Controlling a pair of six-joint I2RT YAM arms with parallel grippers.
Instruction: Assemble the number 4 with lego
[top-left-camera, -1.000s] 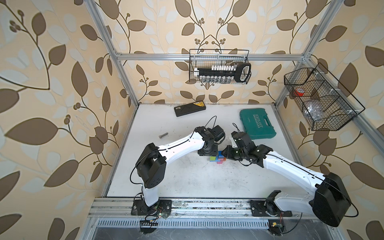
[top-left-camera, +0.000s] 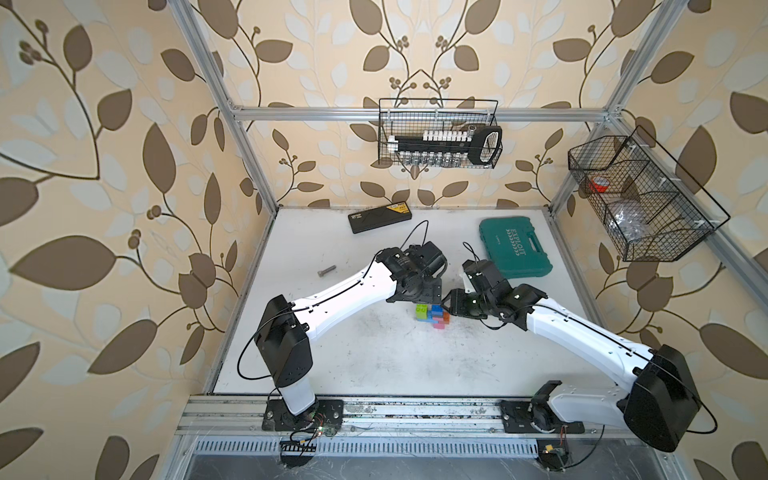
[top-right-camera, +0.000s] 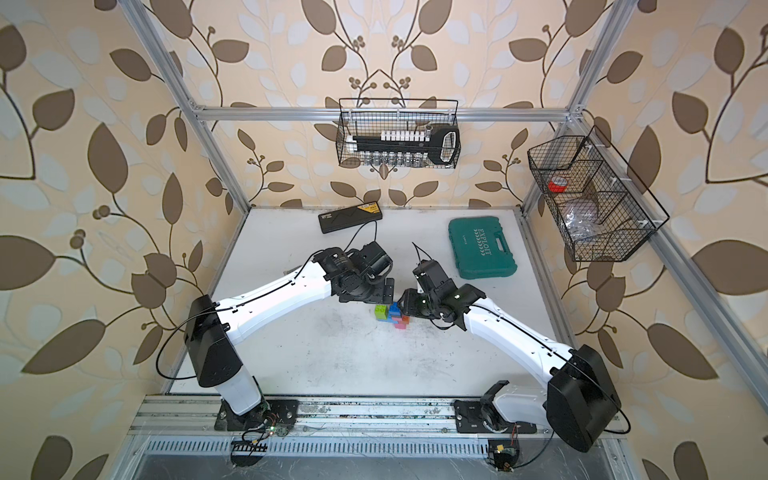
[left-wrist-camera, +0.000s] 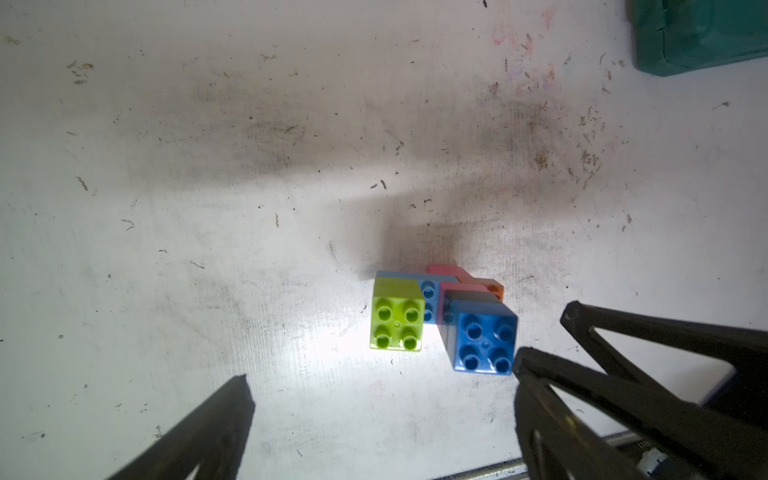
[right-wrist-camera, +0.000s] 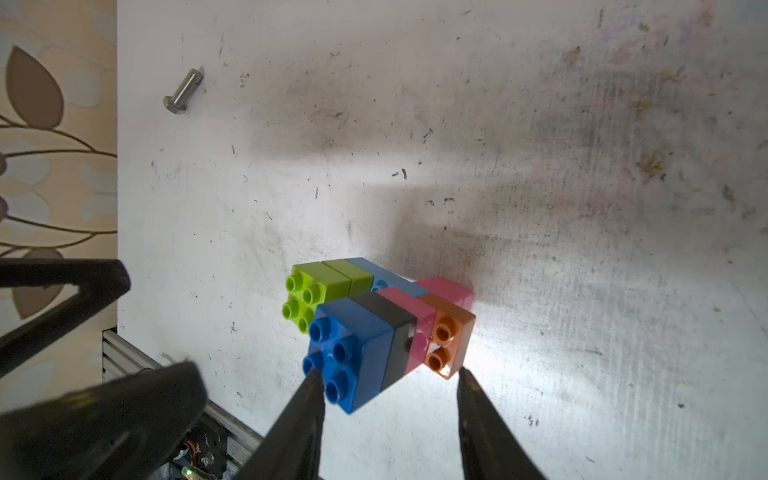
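Note:
A cluster of lego bricks lies mid-table: green (left-wrist-camera: 397, 320) at the left, light blue (left-wrist-camera: 428, 300) between, pink (right-wrist-camera: 444, 289) and orange (right-wrist-camera: 450, 336) at the right, with a stack of pink, black and blue (right-wrist-camera: 360, 360) standing toward the camera. My left gripper is open above the cluster, nothing between its fingers. My right gripper is beside the blue stack, fingers apart, nothing clearly held between them.
A green case (top-left-camera: 513, 248) lies back right, a black box (top-left-camera: 379, 217) at the back, a bolt (right-wrist-camera: 183, 92) on the left. Wire baskets hang on the frame. The front table is mostly clear.
My left gripper has moved up and left, away from the bricks, uncovering more of the green brick. My right gripper has shifted slightly.

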